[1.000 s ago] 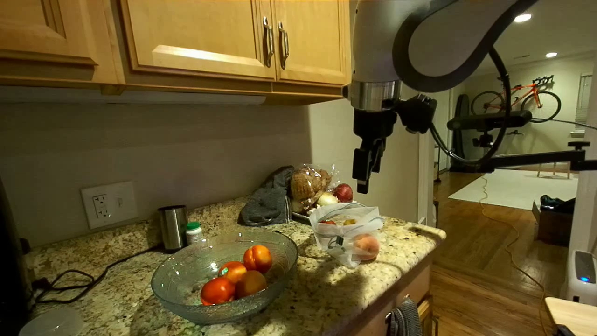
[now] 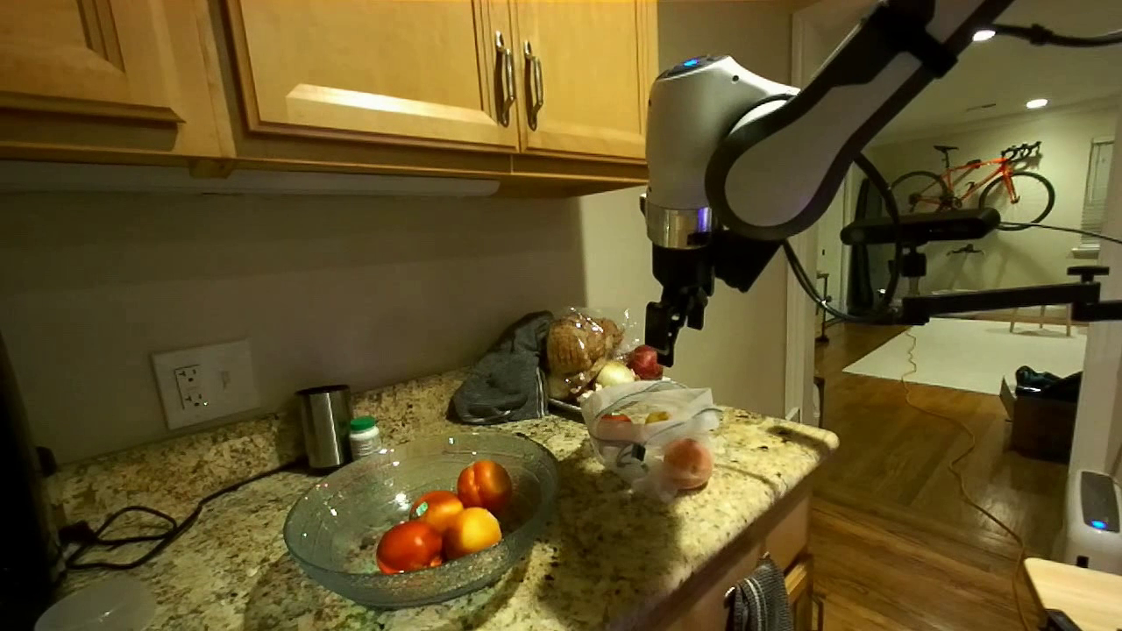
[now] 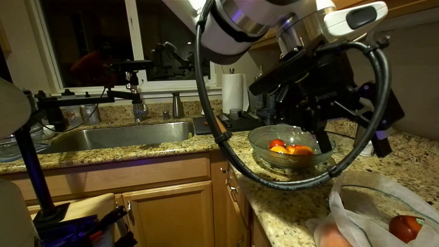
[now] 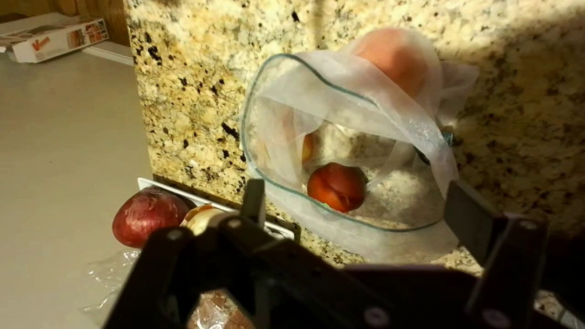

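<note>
Above the counter, my gripper stands open, its two fingers well apart and nothing held between them. Below it lies a white mesh bag [image 4: 340, 241] with a green-edged mouth facing up. A dark red peach [image 4: 337, 187] shows through that mouth, while a paler peach [image 4: 392, 60] sits under the mesh at the bag's near right side. A yellowish fruit [image 4: 307, 147] is partly hidden by a fold. In the first exterior view, the glass bowl [image 2: 316, 536] holds several red and orange fruits [image 2: 485, 485] and stands left of the bag.
A red onion [image 4: 151, 214] and other produce lie in a tray behind the bag, beside bagged bread [image 2: 576, 345] and a grey cloth [image 2: 507, 379]. Overhead hang wooden cabinets [image 2: 379, 63]. Bare granite [image 2: 600, 547] separates the bowl from the counter's front edge.
In the first exterior view my arm has shifted slightly left and away from the camera, its gripper turning and tilting. Its shadow has moved off the yellow-orange fruit in the bowl.
</note>
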